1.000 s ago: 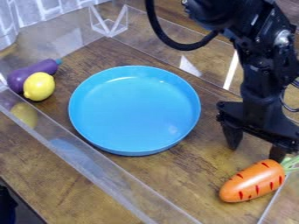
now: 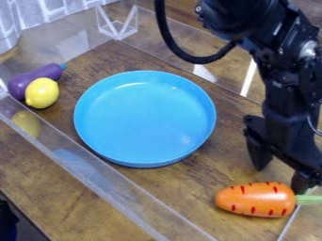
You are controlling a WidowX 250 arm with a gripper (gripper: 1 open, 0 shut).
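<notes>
A black robot arm reaches down on the right, its gripper (image 2: 280, 164) low beside an orange toy carrot (image 2: 255, 199) with red stripes and a green top, lying at the lower right. The fingers are dark and partly run out of frame; whether they touch the carrot's top is unclear. A blue plate (image 2: 145, 85) sits left of the gripper on the wooden surface.
A purple eggplant (image 2: 30, 77) and a yellow lemon (image 2: 41, 94) lie at the upper left, near a clear plastic wall. Clear walls also run along the back and lower left. Bare wood lies between plate and carrot.
The carrot has turned to lie more nearly horizontal, its tip shifting left and up. The gripper has shifted slightly at the right.
</notes>
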